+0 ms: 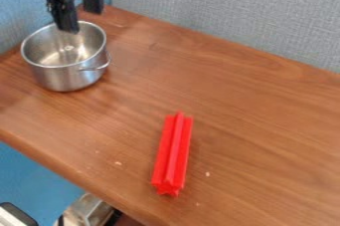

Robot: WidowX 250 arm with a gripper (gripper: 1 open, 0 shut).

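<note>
My black gripper hangs at the top left, raised over a steel pot, its fingers apart with nothing visible between them. The pot stands upright near the left edge of the wooden table, a wire handle on its right side. A red ridged bar lies lengthwise on the table, right of and nearer than the pot.
The wooden table is bare across the back and right. Grey padded walls border it at the back and left. Beyond the near left edge are a blue surface and some metal hardware at the bottom.
</note>
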